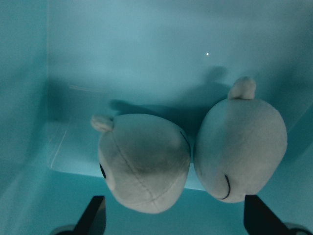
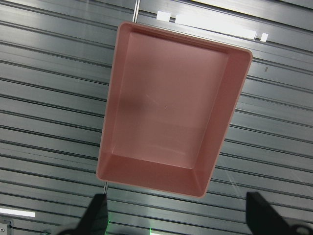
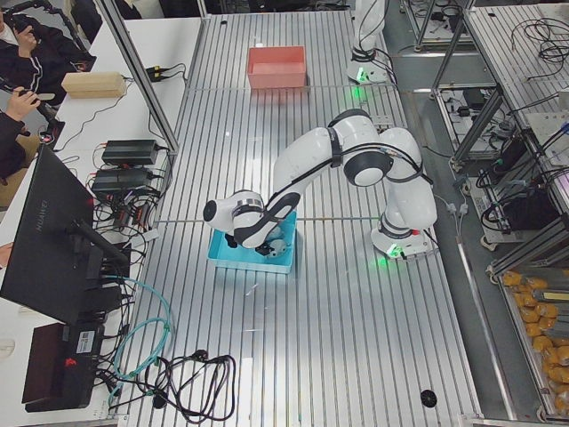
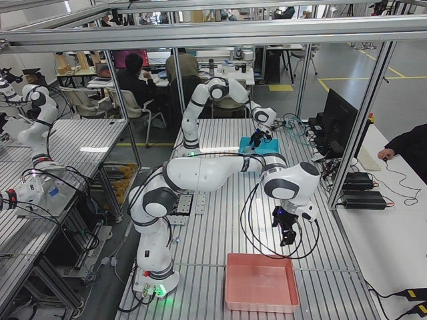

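Two pale plush toys lie side by side in the blue bin (image 3: 231, 262): a rounder one (image 1: 144, 166) on the left of the left wrist view and an oval one (image 1: 239, 142) on the right. My left gripper is low over them, open, its fingertips at the lower edge of that view with nothing held. My right gripper hangs open above the empty pink bin (image 2: 161, 103), seen at the other end of the table in the camera right view.
A monitor (image 3: 49, 240), power boxes and cable coils lie along the side bench and table edge. The table between the two bins is mostly clear. Frame posts (image 4: 347, 167) stand beside the table.
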